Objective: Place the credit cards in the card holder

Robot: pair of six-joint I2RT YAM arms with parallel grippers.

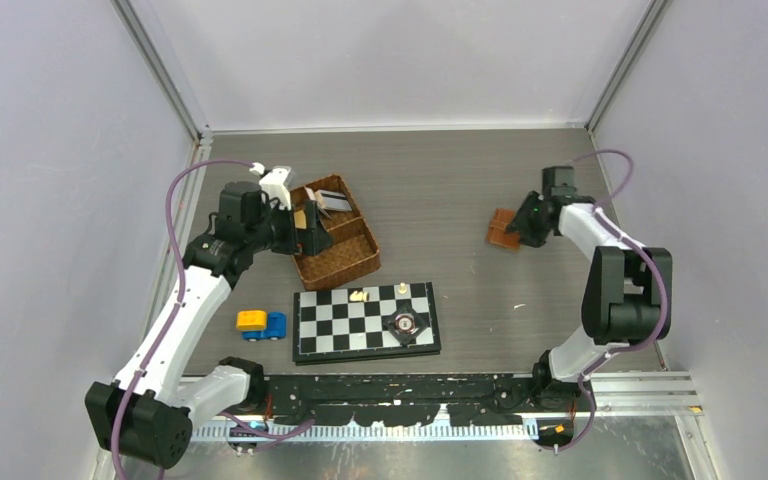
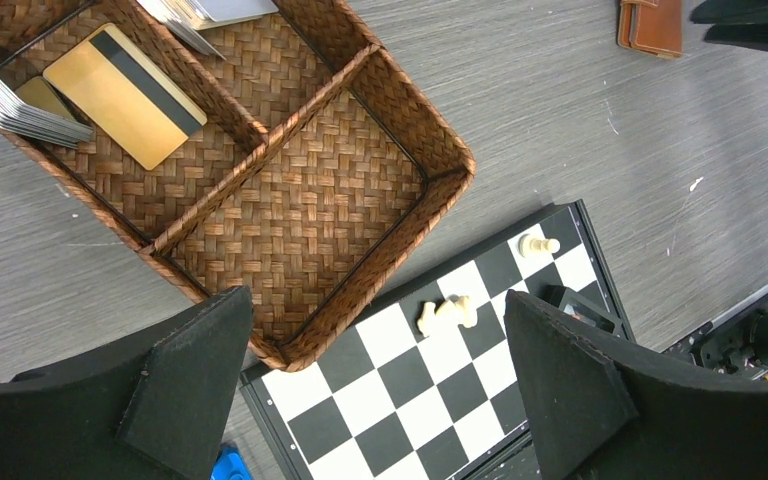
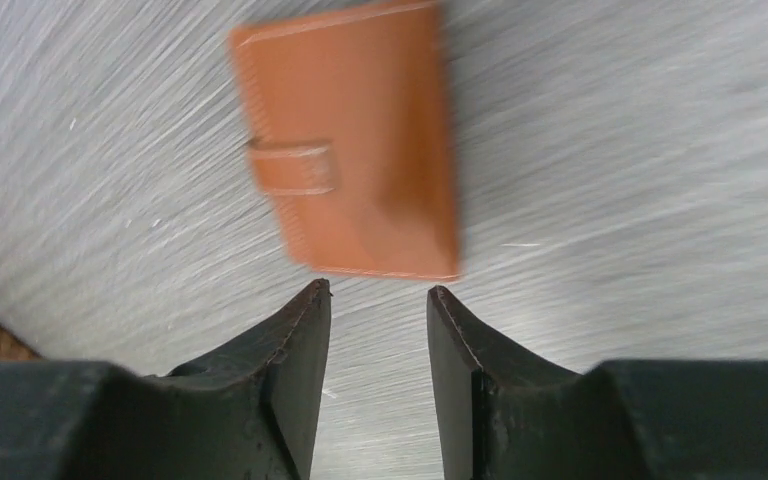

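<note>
A brown leather card holder (image 3: 355,140) with a strap lies on the table, blurred in the right wrist view. Just to its right in the top view is my right gripper (image 1: 523,222), partly open, its fingertips short of the holder with nothing between them. My left gripper stands open over the woven basket (image 2: 440,145). In the basket's compartments lie a gold card (image 2: 125,100), a stack of white cards (image 2: 15,105) and more cards (image 2: 220,8).
A chessboard (image 1: 340,340) with pieces lies in front of the basket. A blue and yellow toy truck (image 1: 263,330) is at the front left. The table between basket and card holder, and behind them, is clear.
</note>
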